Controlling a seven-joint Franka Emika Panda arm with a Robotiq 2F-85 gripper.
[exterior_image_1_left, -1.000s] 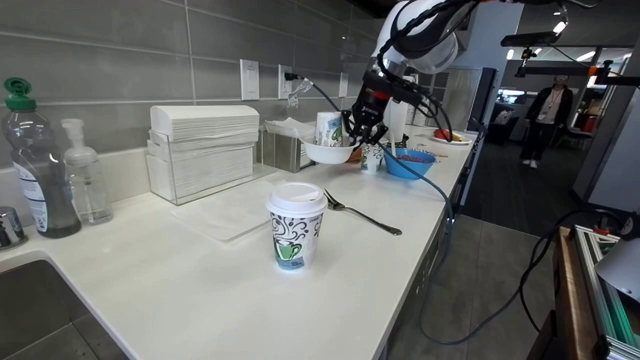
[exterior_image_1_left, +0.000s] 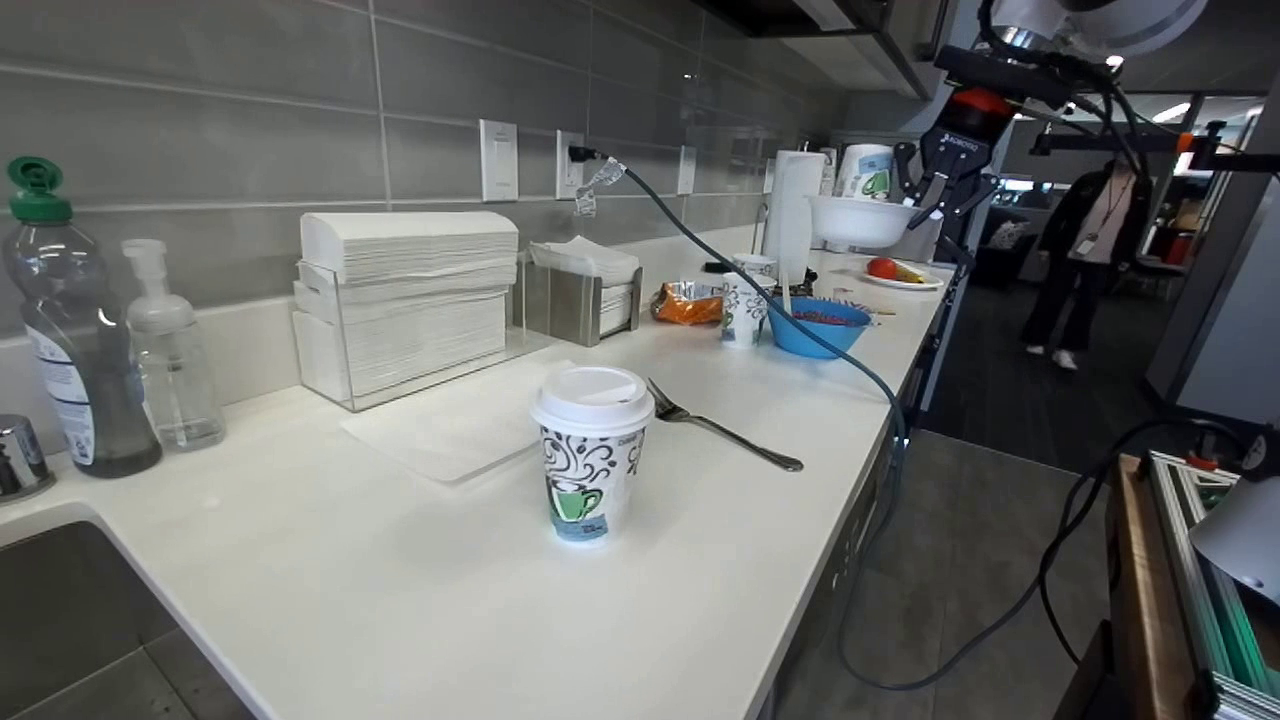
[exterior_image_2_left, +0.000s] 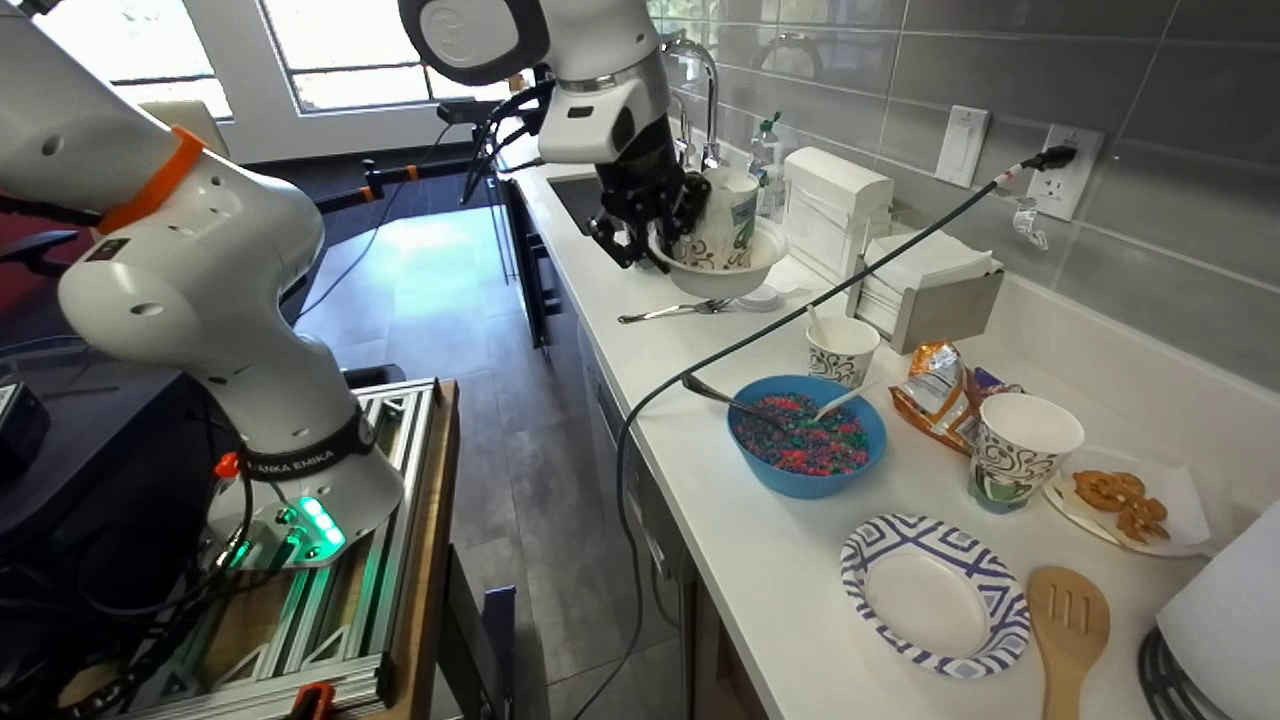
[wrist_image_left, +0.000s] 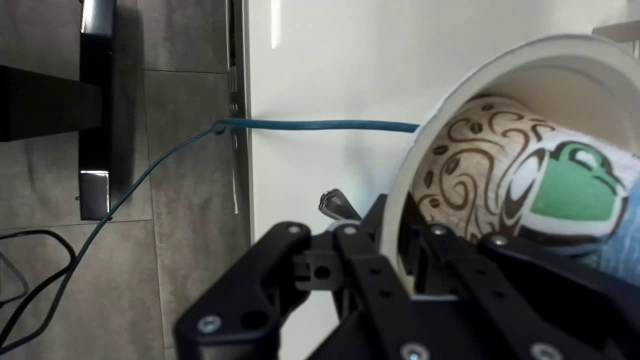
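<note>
My gripper (exterior_image_1_left: 921, 216) is shut on the rim of a white bowl (exterior_image_1_left: 861, 222), holding it raised above the counter. Inside the bowl a patterned paper cup (exterior_image_1_left: 866, 170) rests upside down. From the other side, exterior view 2 shows the gripper (exterior_image_2_left: 654, 244) at the near-aisle edge of the bowl (exterior_image_2_left: 716, 278), with the cup (exterior_image_2_left: 727, 222) in it. In the wrist view the dark fingers (wrist_image_left: 423, 240) straddle the bowl's rim (wrist_image_left: 400, 180), and the cup (wrist_image_left: 504, 174) leans within, its green mug print showing. The finger contact itself is partly hidden.
A lidded cup (exterior_image_1_left: 590, 456) and fork (exterior_image_1_left: 726, 438) occupy the near counter. A blue bowl (exterior_image_2_left: 806, 474) of colored bits, paper cups and a patterned plate (exterior_image_2_left: 873, 564) stand farther along. A dark cable (exterior_image_2_left: 720, 360) crosses over the counter. A flat napkin and a fork lie beside the lidded cup.
In exterior view 1 the arm has carried the bowl and cup up and to the right, away from the napkin holders. The lidded cup and fork have stayed put.
</note>
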